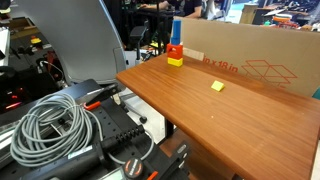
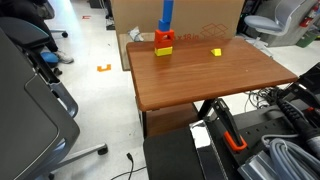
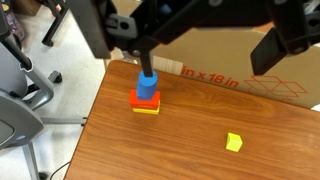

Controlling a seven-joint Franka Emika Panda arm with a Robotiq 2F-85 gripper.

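A stack stands near the far edge of the wooden table. Its yellow block is at the bottom, a red block above it, and a tall blue piece on top. Looked at from above in the wrist view, the blue piece covers part of the red block. A small yellow block lies apart from the stack, alone on the table. My gripper is open above the table, its dark fingers wide apart and nothing between them. Neither exterior view shows it.
A cardboard panel walls off the table's far side. In front of the table, a black surface carries a coiled grey cable. An office chair is beside the table in the wrist view. Most of the tabletop is bare.
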